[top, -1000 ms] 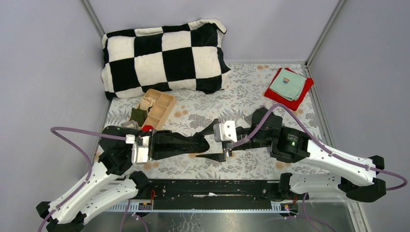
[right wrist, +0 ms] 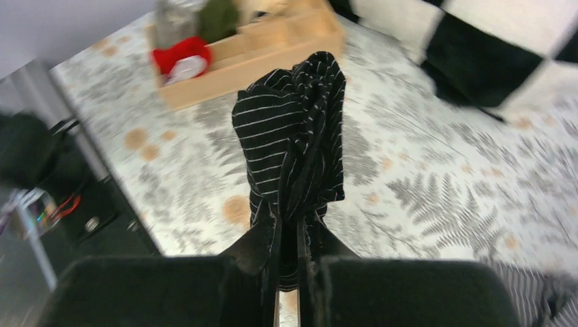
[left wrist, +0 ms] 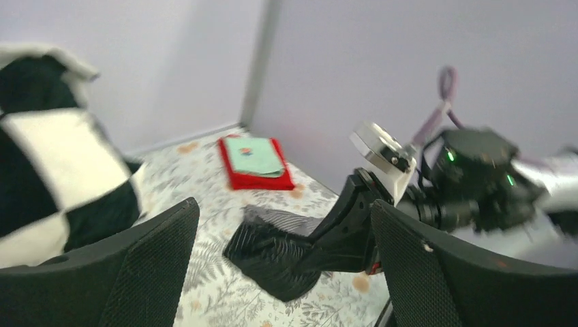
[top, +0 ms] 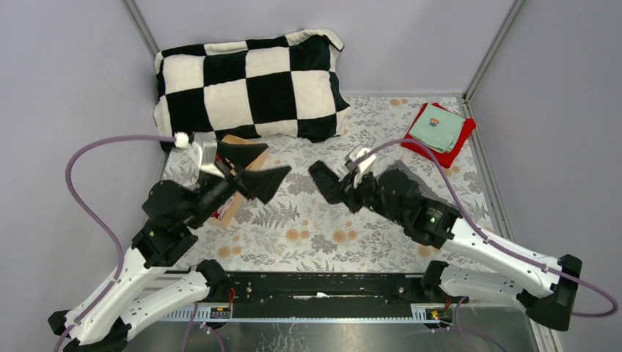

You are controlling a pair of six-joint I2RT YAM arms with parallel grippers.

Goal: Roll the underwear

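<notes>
A black bundle of underwear (right wrist: 272, 133) with thin white stripes rises from between the fingers of my right gripper, which is shut on its lower end. From above, the bundle (top: 327, 182) sticks out toward the left from the right gripper (top: 350, 192), held over the middle of the table. My left gripper (top: 268, 167) stands open and empty to the left of it, a gap between the two. In the left wrist view the underwear (left wrist: 272, 259) shows beyond the spread fingers (left wrist: 129, 266), apart from them.
A wooden divided box (right wrist: 252, 58) holding rolled items lies at the left, partly under the left arm. Behind stands a checkered pillow (top: 253, 88). A red cloth with a green one (top: 438, 130) on top sits back right. Grey striped cloth (top: 422, 176) lies by the right arm.
The underwear has passed from the left gripper to the right one. My left gripper has let go, opened and turned up and away; the right has shut and tilted with the bundle.
</notes>
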